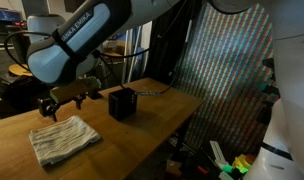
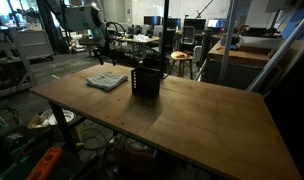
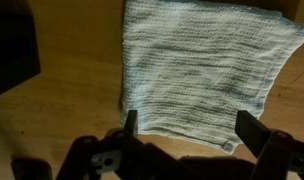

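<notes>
A pale cloth [image 1: 62, 140] lies flat on the left part of the wooden table in exterior view 1. It fills the middle of the wrist view, where the cloth [image 3: 197, 75] shows a ribbed weave and a slightly folded right edge. My gripper [image 1: 65, 107] hangs above the table by the far edge of the cloth. In the wrist view the gripper is open, its two dark fingers wide apart with the cloth below and nothing between them.
A black box-like container [image 1: 122, 103] stands on the table to the right of the cloth; in exterior view 2 the black container [image 2: 146, 82] looks like an open basket. The table [image 2: 212, 125] is bare on its other side.
</notes>
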